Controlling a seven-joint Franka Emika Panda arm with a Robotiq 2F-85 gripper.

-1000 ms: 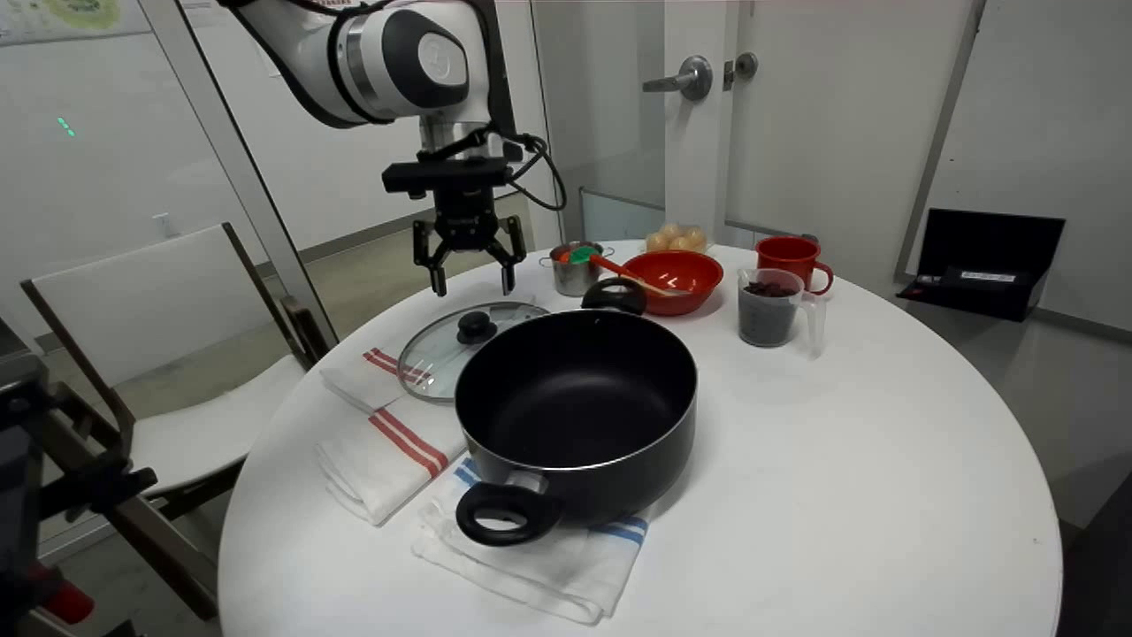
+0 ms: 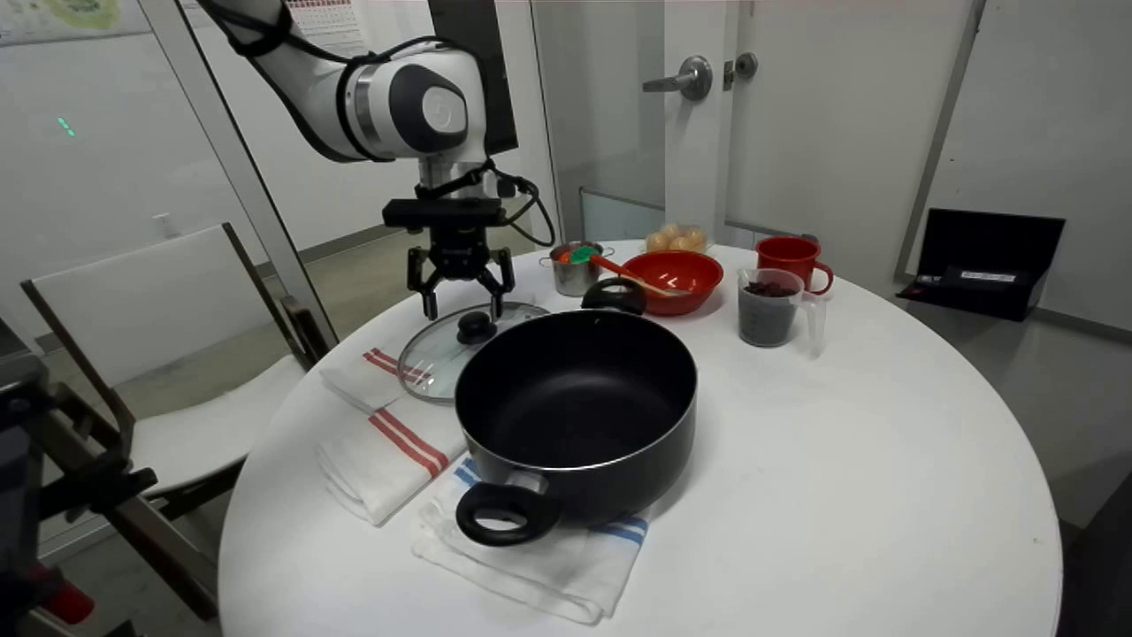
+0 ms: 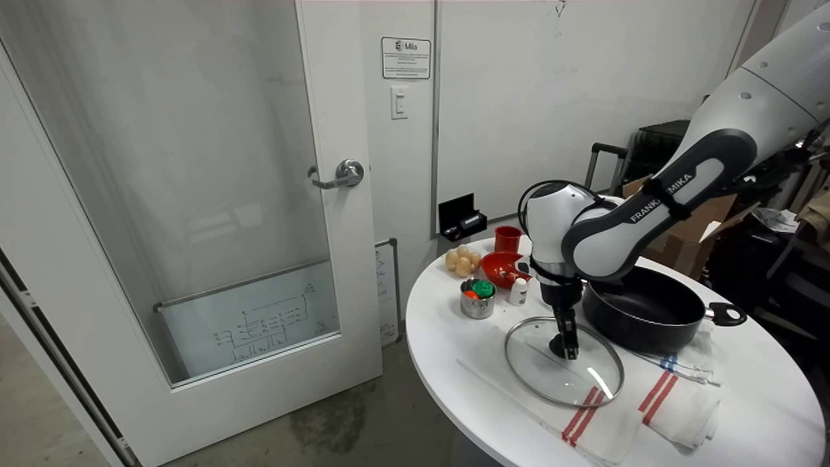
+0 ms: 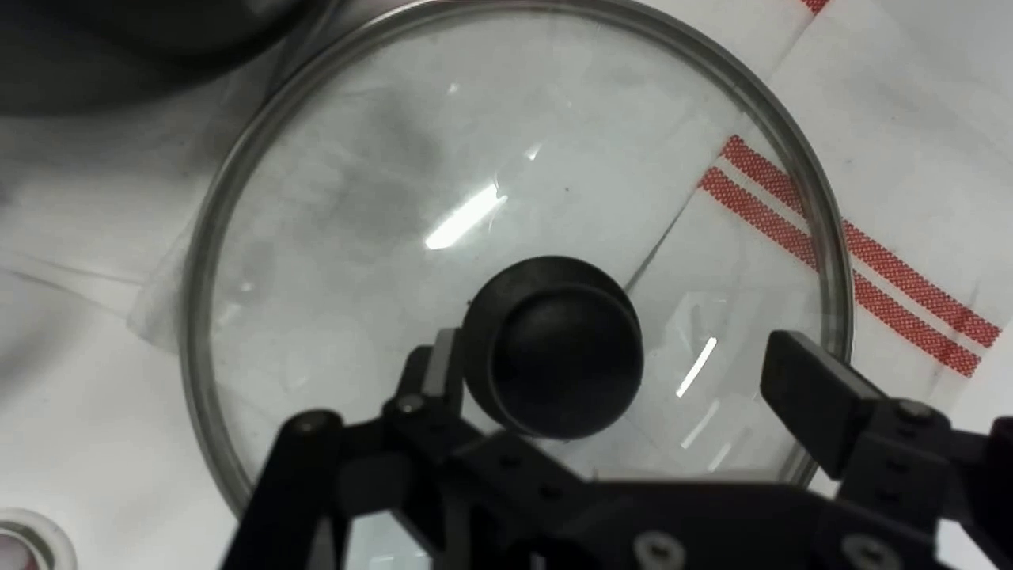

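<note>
A round glass lid (image 2: pixel 432 351) with a metal rim lies on the table, partly over a white towel (image 2: pixel 403 462) with red stripes. Its black knob (image 4: pixel 567 359) faces up. Just over the lid my gripper (image 2: pixel 464 311) points down with its fingers open. In the wrist view the knob appears between the two fingers, close beside the left finger (image 4: pixel 438 366) and well apart from the right finger (image 4: pixel 817 399). Whether the left finger touches the knob I cannot tell. The black pot (image 2: pixel 578 409) stands uncovered and empty beside the lid.
Under the pot is a blue-striped towel (image 2: pixel 541 563). Behind stand a small metal pot (image 2: pixel 576 275), a red bowl (image 2: pixel 679 281), eggs (image 3: pixel 463 261), a measuring cup (image 2: pixel 766 313), a red mug (image 2: pixel 787 255) and a white bottle (image 3: pixel 519 292). The table's right side is clear.
My gripper has come down toward the lid's knob, its fingers staying open. The lid, pot and towels have not moved.
</note>
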